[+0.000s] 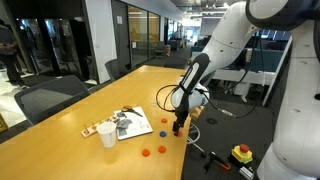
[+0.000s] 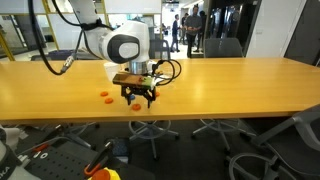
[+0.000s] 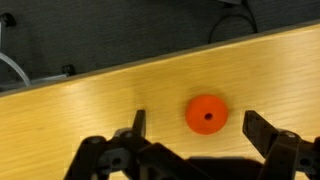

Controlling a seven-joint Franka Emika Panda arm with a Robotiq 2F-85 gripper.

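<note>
Near the table's edge lies a round orange disc with a small dark centre. My gripper stands open over it in the wrist view, one finger on either side and the disc nearer the right one. No contact shows. In exterior view 1, the gripper is low over the table's right edge and partly hides what is beneath. Exterior view 2 shows an orange disc just below the gripper.
More orange-red discs and a blue disc lie on the wooden table. A white cup and a white sheet or tray with small things on it stand farther left. Chairs line the table's far side.
</note>
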